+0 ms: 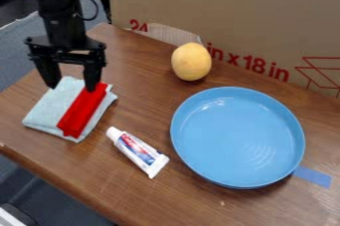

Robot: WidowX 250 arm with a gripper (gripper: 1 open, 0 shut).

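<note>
My black gripper is open at the upper left, its fingers hanging just over a folded pale blue cloth with a red strip of cloth lying on it. Whether the fingertips touch the cloth I cannot tell.
A white toothpaste tube lies right of the cloth, a blue plate at the right, a yellow round object behind. A cardboard box closes the back. Bare table lies between them; the table's edge runs along the lower left.
</note>
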